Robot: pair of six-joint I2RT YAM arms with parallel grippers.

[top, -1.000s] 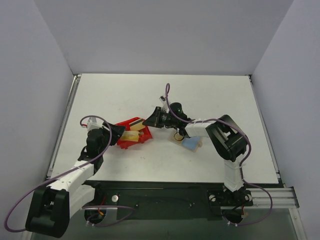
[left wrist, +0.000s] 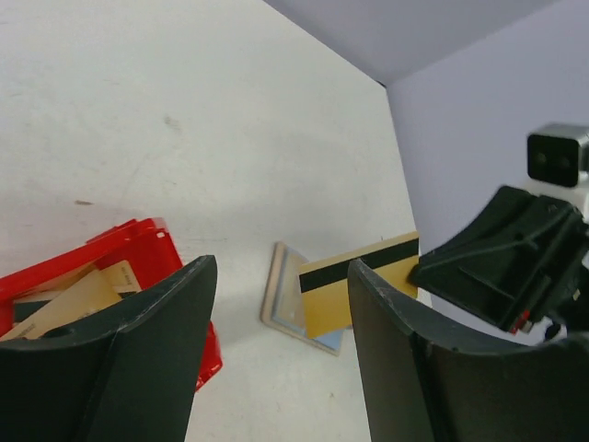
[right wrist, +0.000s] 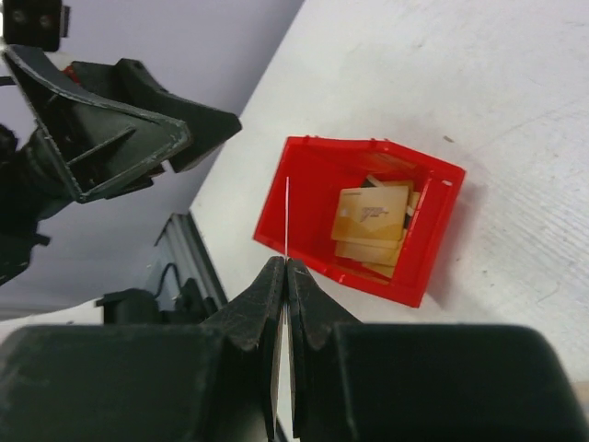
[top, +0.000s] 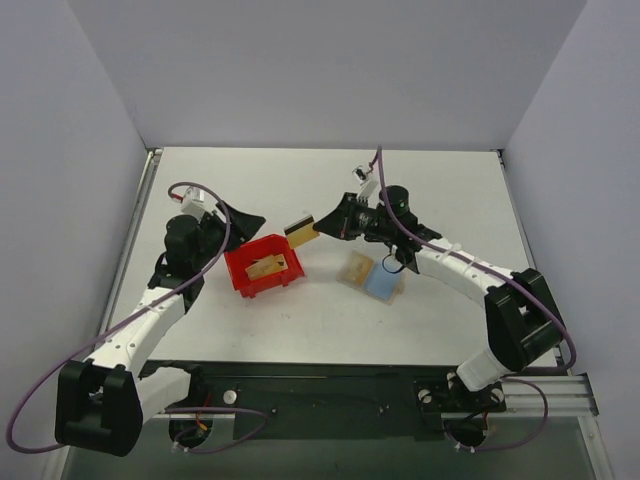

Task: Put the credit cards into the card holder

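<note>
A red card holder (top: 237, 258) with several cream and gold cards (right wrist: 368, 216) inside stands on the white table. My right gripper (top: 322, 225) is shut on a gold card with a dark stripe (top: 300, 232), held right of and above the holder; in the left wrist view that card (left wrist: 327, 304) shows clearly, while in the right wrist view it is only a thin edge. My left gripper is open, above the holder's left side, with nothing between its fingers.
More cards (top: 382, 284), blue and gold, lie on the right of the holder, partly under my right arm. The back of the table (top: 260, 175) is clear. Walls border the table at the back and sides.
Both arms have risen away from the holder. My right gripper has moved rightward with the striped card; my left gripper no longer covers the cards in the holder.
</note>
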